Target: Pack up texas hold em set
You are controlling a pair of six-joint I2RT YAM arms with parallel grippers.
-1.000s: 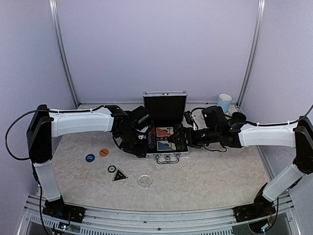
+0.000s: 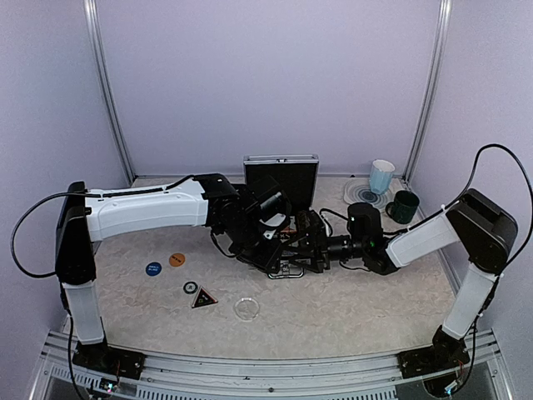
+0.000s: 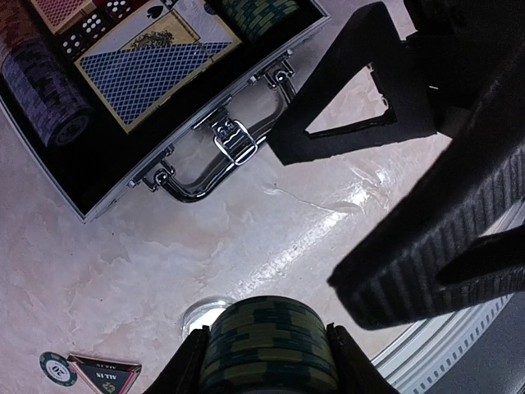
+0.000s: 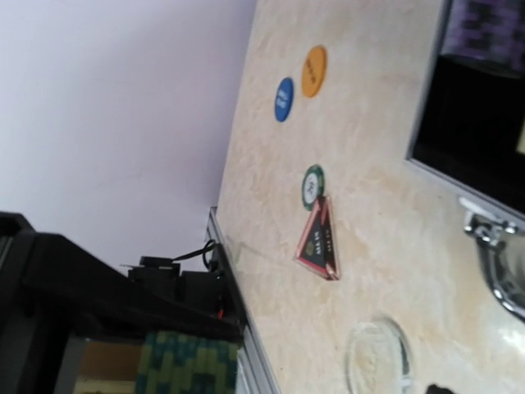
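The open metal chip case [image 2: 281, 179] [image 3: 107, 172] holds cards [image 3: 156, 74], dice and chip stacks [image 3: 49, 98]. My left gripper is shut on a stack of green chips, above the case's front; that stack also shows low in the right wrist view [image 4: 184, 365]. My right gripper's dark frame crosses the upper right of the left wrist view, close to that stack; how far its fingers stand apart is unclear. A blue disc [image 2: 153, 268], orange disc [image 2: 176, 259], small green chip [image 2: 190, 287], triangular piece [image 2: 204, 299] and clear round piece [image 2: 246, 308] lie loose.
A light blue cup [image 2: 381, 175], a saucer [image 2: 358, 190] and a dark green mug [image 2: 403, 208] stand at the back right. The front right of the tabletop [image 2: 333, 321] is clear.
My left gripper has moved right over the case with the chip stack, and my right arm has drawn in leftward toward it; both now hide more of the case's contents in the top view.
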